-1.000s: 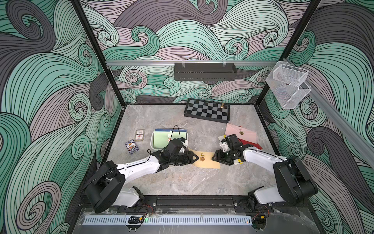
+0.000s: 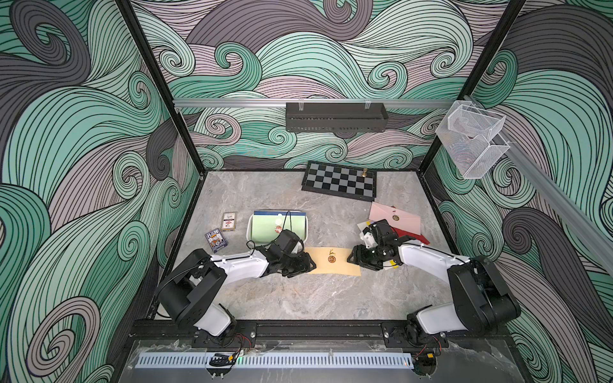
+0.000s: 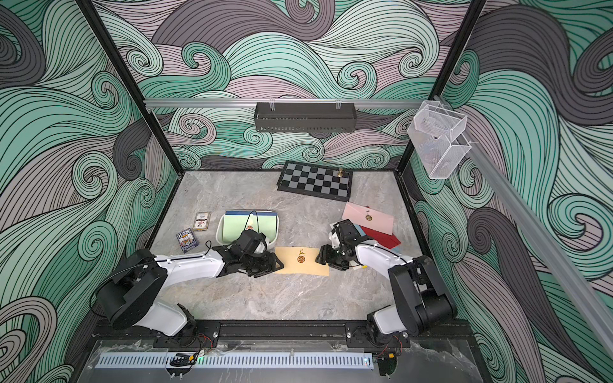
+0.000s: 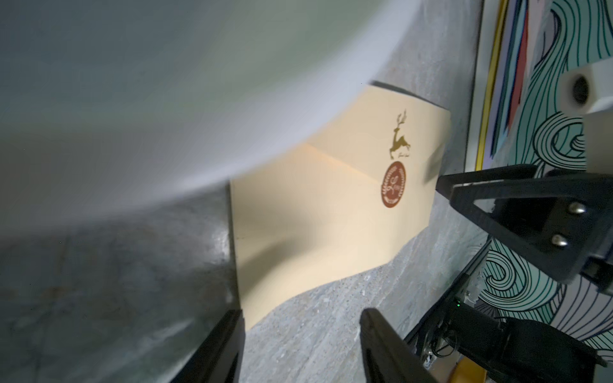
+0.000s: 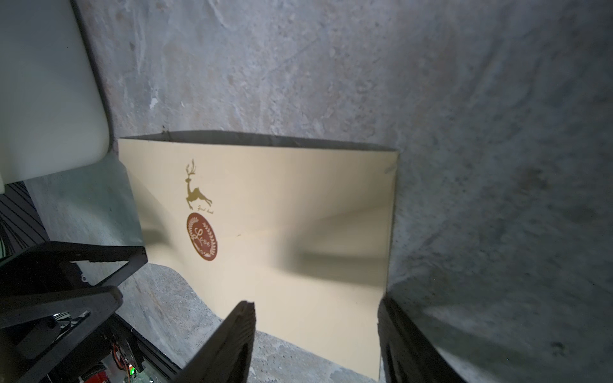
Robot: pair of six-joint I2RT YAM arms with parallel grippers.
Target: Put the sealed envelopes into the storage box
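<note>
A cream envelope [image 2: 332,266] with a gold deer and a round reddish seal lies on the table between my two grippers, slightly curved in the wrist views. My left gripper is open at its left end, fingers apart and nothing held. At the other end stands my right gripper, partly open, the envelope's edge close to one finger [image 5: 396,325]; no grip on it shows. The white storage box [image 2: 248,231] holds a green envelope [image 2: 265,228] with something blue behind it. Pink [image 2: 408,220] and red [image 2: 413,236] envelopes lie at the right, others partly hidden under my right arm.
Two card boxes [image 2: 228,221] [image 2: 215,240] lie left of the storage box. A chessboard [image 2: 338,180] with a small gold piece is at the back. The table's front strip is clear. The storage box wall [image 4: 255,134] looms close to my left wrist camera.
My left gripper has drawn back leftward and a little toward the front, uncovering more of the cream envelope's left end. The right arm and envelope look almost unmoved.
</note>
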